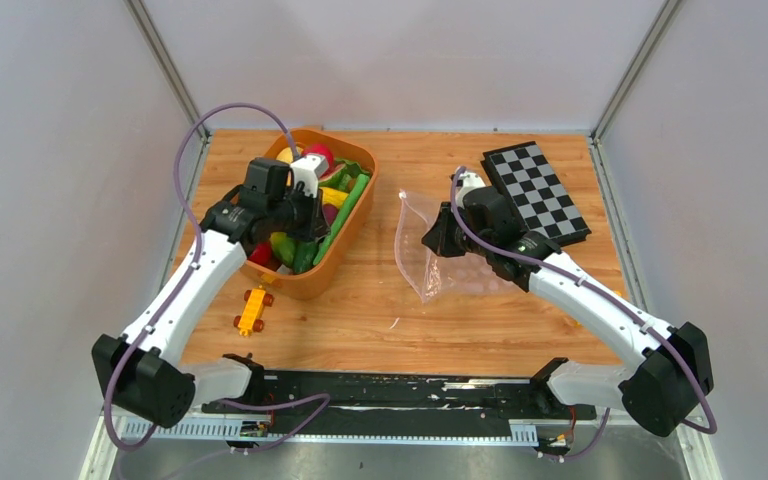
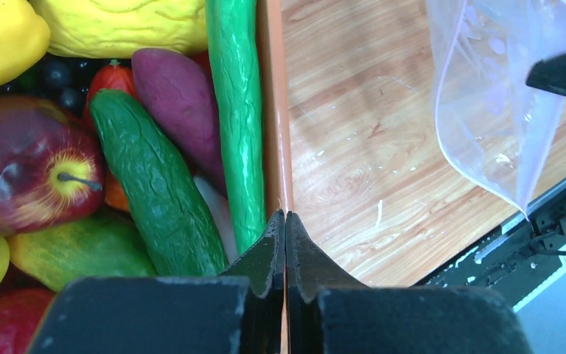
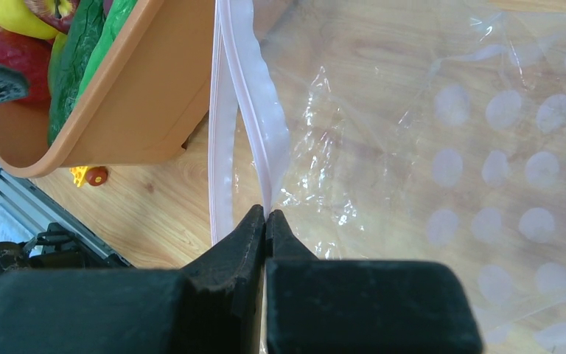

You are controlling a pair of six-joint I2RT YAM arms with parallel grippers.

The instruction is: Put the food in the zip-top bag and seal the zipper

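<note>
A long green vegetable point(image 2: 237, 125) lies in the orange bin point(image 1: 337, 262), along its right wall. My left gripper is above the bin's right rim with its fingertips pressed together and nothing between them. The green vegetable is outside those fingers, just beyond them and to their left in the left wrist view. On the right, the clear zip top bag point(image 3: 383, 147) stands with its mouth spread and facing the bin. My right gripper is shut on the bag's zipper edge point(image 3: 261, 125).
The bin also holds an apple point(image 2: 33, 164), a short cucumber point(image 2: 158, 184), a purple vegetable point(image 2: 180, 107) and other food. A yellow toy car point(image 1: 251, 311) sits before it. A checkered board point(image 1: 538, 193) lies at the back right. Bare table separates bin and bag.
</note>
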